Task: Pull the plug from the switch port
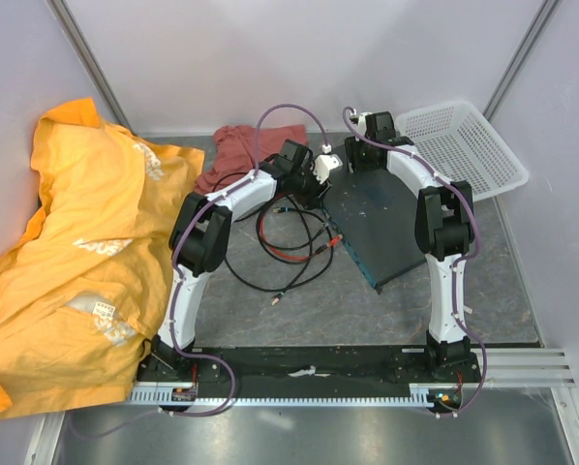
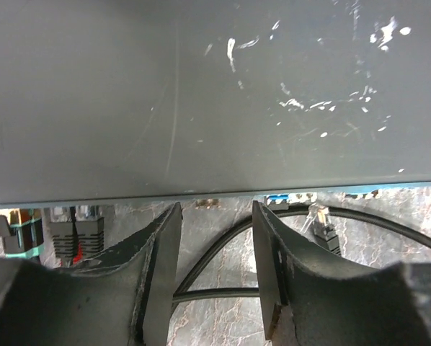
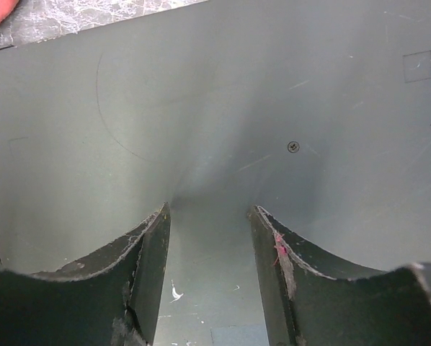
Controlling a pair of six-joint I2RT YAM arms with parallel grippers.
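Observation:
The switch is a flat dark box [image 1: 377,218] with a teal port edge facing left. Over that edge, near its far end, my left gripper [image 1: 320,197] stands open. In the left wrist view the switch's top [image 2: 201,108] fills the upper half, and the left gripper has no plug between its fingers. Black-booted plugs [image 2: 90,232] and a plug with orange and green [image 2: 24,234] sit at the edge on the left. A clear-tipped plug [image 2: 326,232] shows right of the fingers. My right gripper is apart-fingered above the switch's top, empty.
Black and red cables [image 1: 294,254] lie coiled left of the switch. A red cloth [image 1: 270,142] lies at the back, an orange cloth [image 1: 76,242] at the far left. A white basket [image 1: 464,145] stands behind right. The front of the table is clear.

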